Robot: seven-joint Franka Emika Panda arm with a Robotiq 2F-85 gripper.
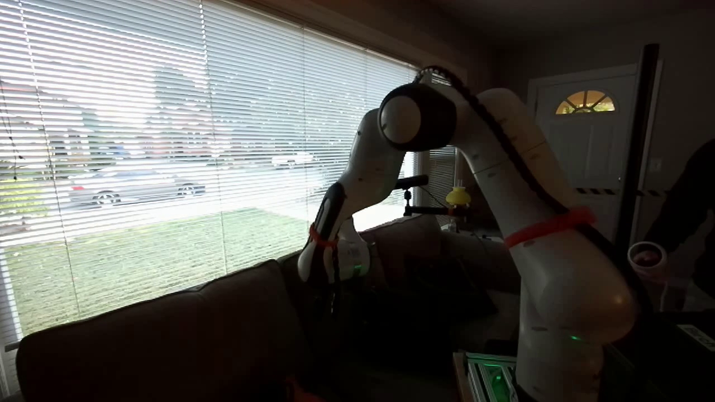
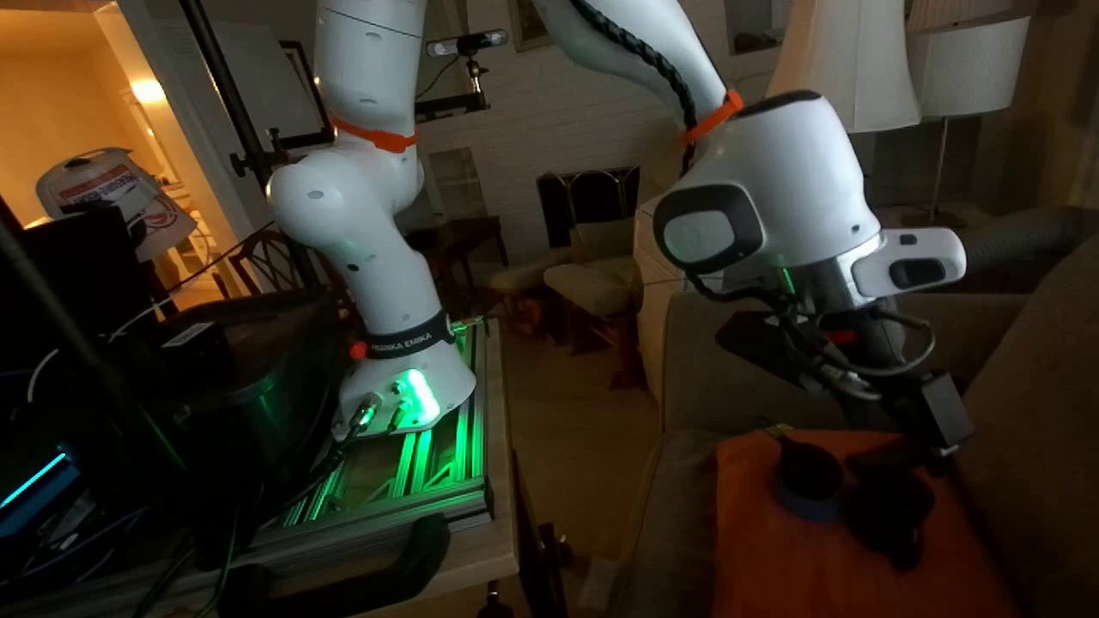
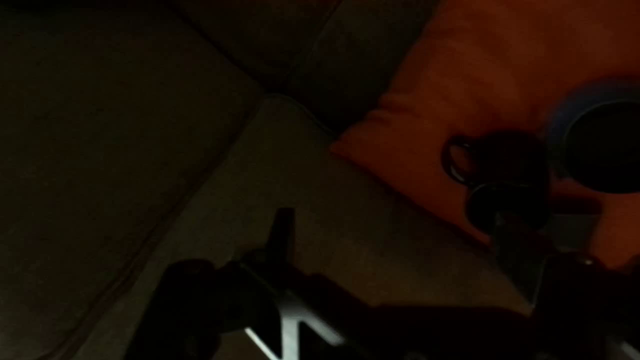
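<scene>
An orange cushion [image 2: 752, 577] lies on the sofa seat. On it sits a dark round bowl or pan [image 2: 809, 505] with a bluish outer wall, and beside this a black mug [image 2: 894, 515]. In the wrist view the mug [image 3: 516, 159] shows its handle, with the blue-rimmed bowl [image 3: 558, 132] cut off at the right edge. My gripper is open, its fingers wide apart with only sofa fabric visible between them. One finger [image 3: 519, 255] overlaps the mug's near edge in this view; contact cannot be told. In exterior view 1 darkness hides the fingers.
The sofa backrest [image 1: 167, 335] runs along the window blinds [image 1: 167, 134], close to the arm. Bare seat [image 3: 324, 198] lies left of the cushion. My base stands on a wooden-edged table [image 2: 500, 561]. At the far right a person holds a white device [image 1: 648, 260].
</scene>
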